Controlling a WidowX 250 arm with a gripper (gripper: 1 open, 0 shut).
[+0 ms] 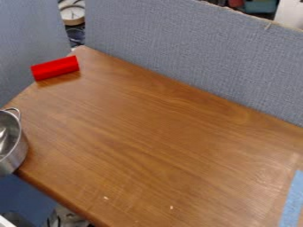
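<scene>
A red cylinder (55, 67) lies on its side near the far left corner of the wooden table. A steel pot (11, 148) with a looped handle is at the left edge of the view, partly cut off. No gripper shows in the camera view.
Grey padded panels (190, 58) bound the back and left of the table (166, 151). The middle and right of the tabletop are clear, apart from a blue strip (291, 197) at the right edge.
</scene>
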